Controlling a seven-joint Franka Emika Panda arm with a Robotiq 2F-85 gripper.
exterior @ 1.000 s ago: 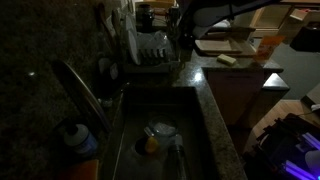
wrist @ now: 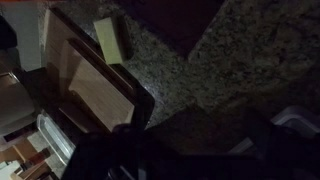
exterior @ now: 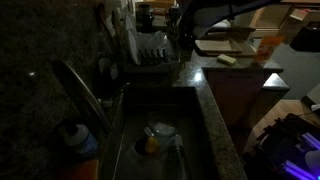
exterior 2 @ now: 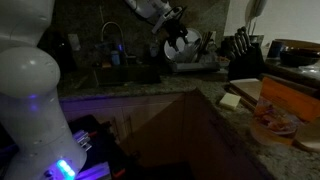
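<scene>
My gripper (exterior 2: 176, 22) hangs over the dish rack (exterior 2: 187, 67) beside the sink, seen small and dark in exterior view 2. In exterior view 1 the arm reaches in from the upper right, ending by the rack (exterior: 153, 68). Dark fingers stand apart along the bottom of the wrist view; the fingers look open, with nothing visible between them. White plates (exterior: 150, 42) stand in the rack. On the counter lies a pale yellow sponge (exterior: 227, 59), seen in the wrist view as a yellow block (wrist: 110, 40) beside a wooden board (wrist: 92, 78).
The dark sink (exterior: 128, 120) holds a bowl (exterior: 161, 129) and an orange-yellow item (exterior: 151, 146). A bottle (exterior: 76, 138) stands left of it. A knife block (exterior 2: 243, 66) and an orange-topped container (exterior 2: 275, 118) occupy the right counter. Open counter shows around the sponge.
</scene>
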